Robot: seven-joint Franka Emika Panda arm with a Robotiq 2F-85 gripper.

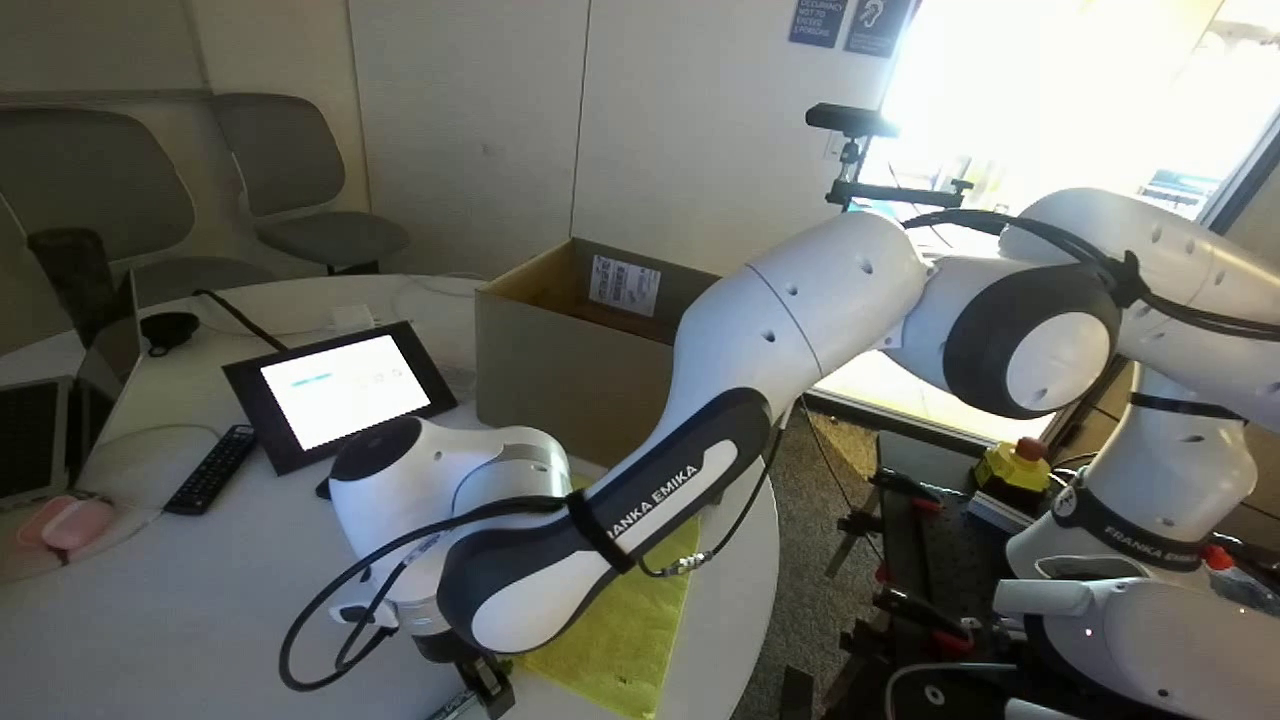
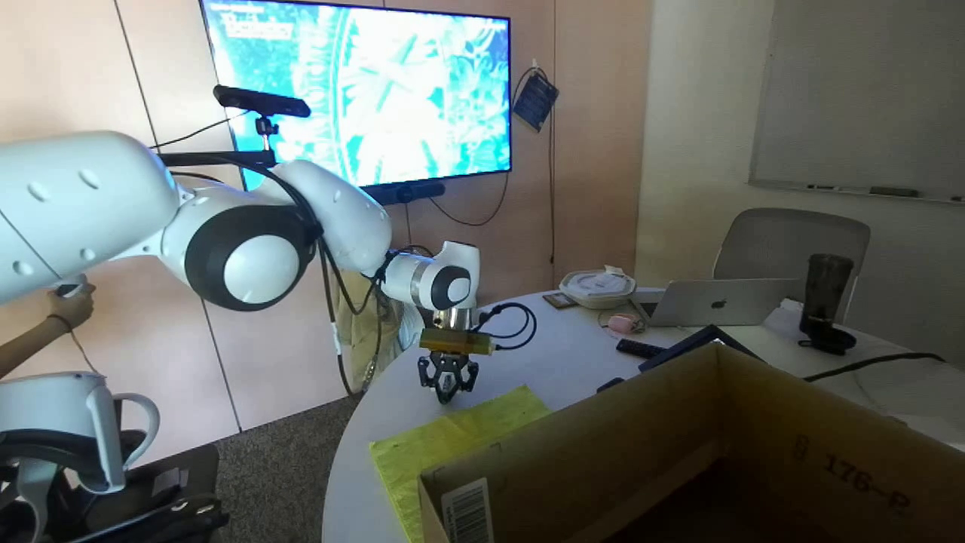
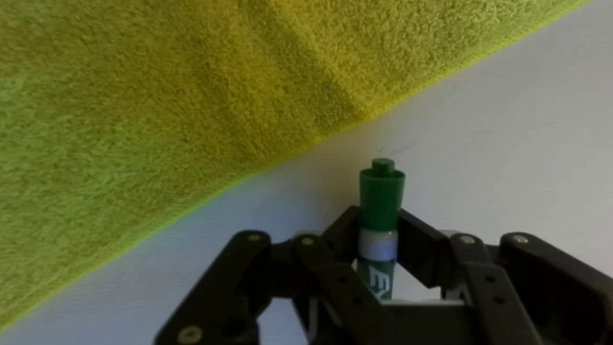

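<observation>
In the wrist view a green marker (image 3: 381, 200) with a pale band is pinched between the black fingers of my gripper. Its green end points away from the palm, and its lower part is hidden behind the gripper. A yellow cloth (image 3: 172, 103) lies flat on the white table, just beside the marker in that view. Exterior view 2 has my gripper (image 2: 445, 380) pointing down over the table, behind the cloth (image 2: 452, 434); the marker is too small to make out there. Only part of the gripper (image 1: 486, 690) shows at the bottom of exterior view 1.
A tall open cardboard box (image 1: 564, 372) stands next to the cloth. Farther along the table (image 1: 240, 624) are a tablet (image 1: 342, 390), a remote (image 1: 212, 469), a pink mouse-like object (image 1: 66, 523) and a laptop (image 2: 724, 302). The table around the gripper is otherwise clear.
</observation>
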